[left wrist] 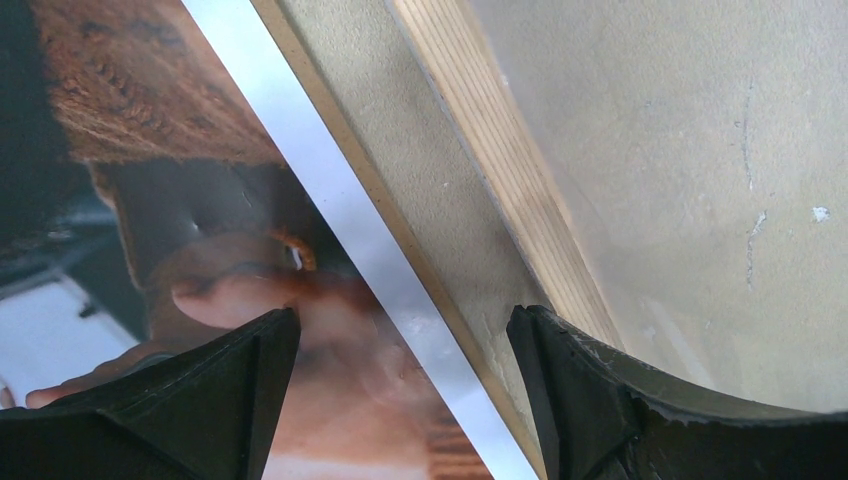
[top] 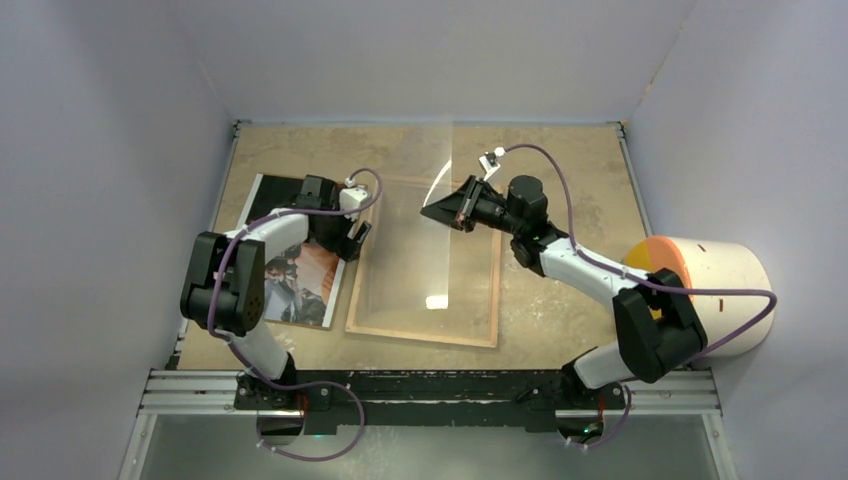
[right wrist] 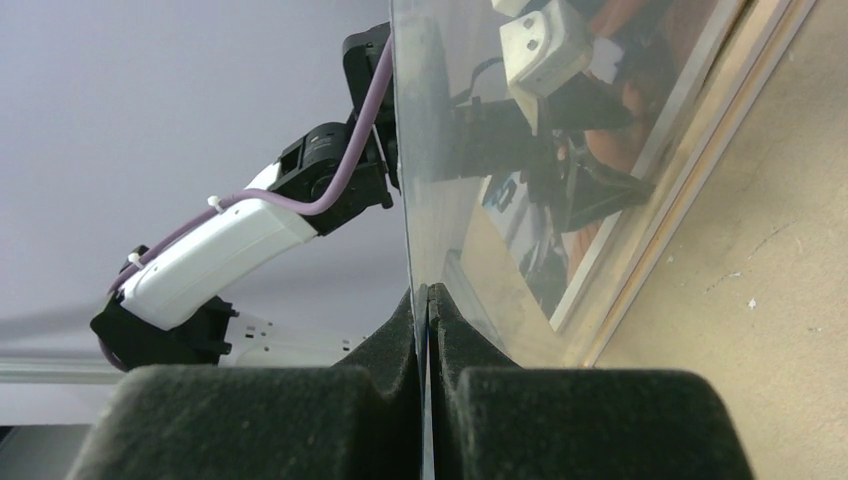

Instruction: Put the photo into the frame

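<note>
The photo (top: 304,288), white-bordered, lies on a thin brown board at the left of the table; the left arm hides part of it. Beside it lies the wooden frame (top: 422,337), flat on the table. A clear sheet (right wrist: 440,120) stands tilted over the frame, and my right gripper is shut on its edge. In the top view this sheet spans the frame's left part. My left gripper stands open, low over the gap between photo and frame. One finger (left wrist: 275,350) is above the photo, the other near the frame's left bar. Nothing is between them.
At the right wall lies a large cream cylinder (top: 722,290) with an orange rim, close to the right arm. Bare table (top: 585,185) shows to the right of the frame. Walls close in on the left, back and right.
</note>
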